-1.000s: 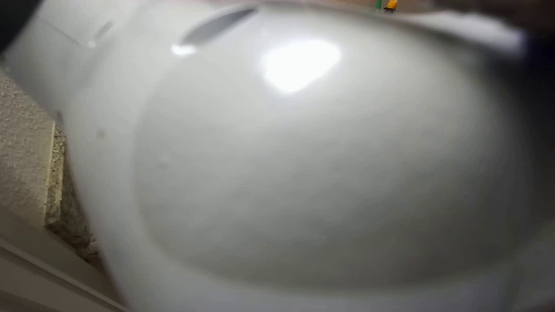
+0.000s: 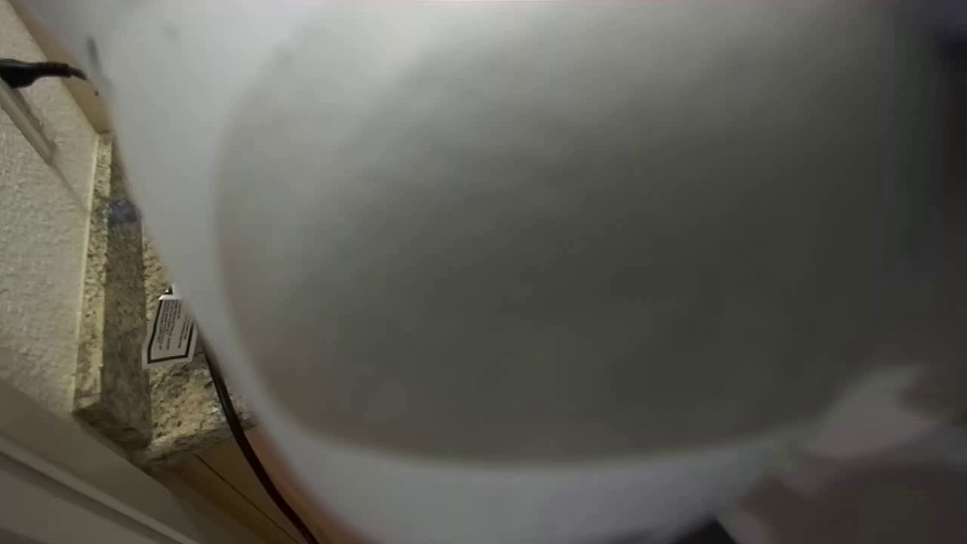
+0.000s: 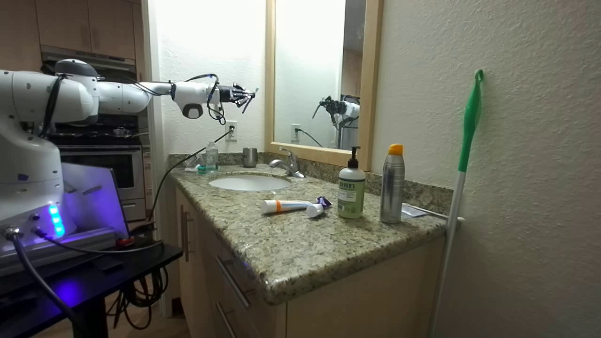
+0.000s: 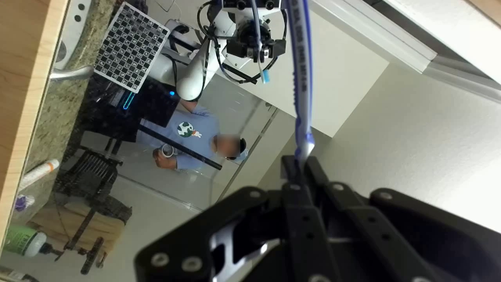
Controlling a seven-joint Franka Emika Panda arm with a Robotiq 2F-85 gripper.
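In the wrist view, my gripper is shut on the lower end of a slim blue-and-white toothbrush (image 4: pixel 301 75), which runs up out of the frame. The mirror there reflects my arm and the brush, with a light-blue tip. Exterior view 2 has the gripper (image 3: pixel 246 96) high over the far end of the counter, in front of the mirror (image 3: pixel 307 73) and well clear of the countertop. A blurred white arm link (image 2: pixel 544 272) fills most of exterior view 1, hiding the gripper and most of the counter.
On the granite counter (image 3: pixel 242 225) lie a toothpaste tube (image 3: pixel 287 206) and its white cap end. A soap bottle (image 3: pixel 350 194) and a spray can (image 3: pixel 392 188) stand near the right wall. Farther back are the sink (image 3: pixel 248 182), faucet (image 3: pixel 290 163), metal cup (image 3: pixel 249 157) and clear bottle (image 3: pixel 211 157).
In exterior view 1 the white arm link has shifted, uncovering some counter, a label and a black cable at the left. The orange-topped item at its upper right is now hidden.
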